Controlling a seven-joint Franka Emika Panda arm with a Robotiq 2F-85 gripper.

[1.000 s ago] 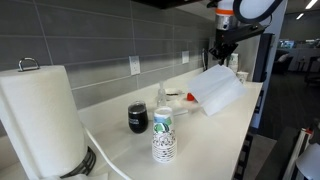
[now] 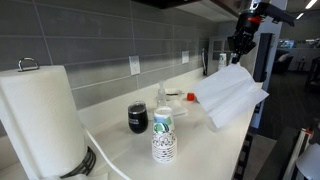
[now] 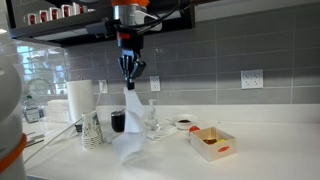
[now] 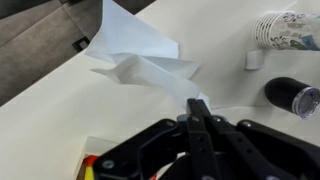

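Note:
A sheet of white paper towel (image 2: 229, 96) hangs from my gripper (image 2: 236, 60), which is shut on one corner of it above the counter. In exterior view 2 the towel (image 3: 131, 127) droops straight down below the gripper (image 3: 129, 82), its lower end close to or on the counter. From the wrist, the towel (image 4: 137, 50) spreads out beyond the fingertips, creased and folded, partly past the counter's edge. The fingertips (image 4: 192, 106) meet at the towel's near end.
Stacked paper cups (image 2: 164, 137), a dark tumbler (image 2: 138, 117) and a paper towel roll (image 2: 45, 122) stand on the counter. An open box (image 3: 212, 142) with small items sits on the right in exterior view 2. Bare counter (image 3: 270, 160) lies beyond it.
Gripper and towel have moved right in exterior view 1, toward the counter's outer edge. The towel has swung with them and stays held.

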